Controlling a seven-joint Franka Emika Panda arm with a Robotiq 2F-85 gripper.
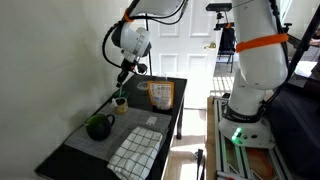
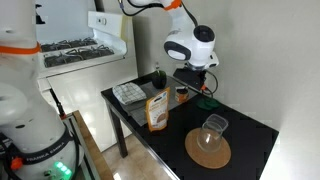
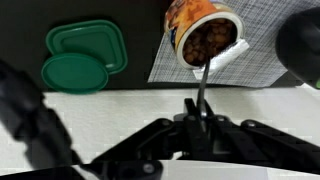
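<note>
My gripper is shut on a thin metal utensil, probably a spoon, whose far end reaches the can's opening. An orange-labelled can holds brown, bean-like pieces; the utensil's tip is hard to make out against them. In exterior view 1 the can stands below the gripper, near the wall. From the other side, the can shows beside the arm's lower end.
Green lids lie beside the can. A dark pot and a checked cloth are nearer the camera in exterior view 1. An orange-and-white bag and a clear container on a round board stand on the table.
</note>
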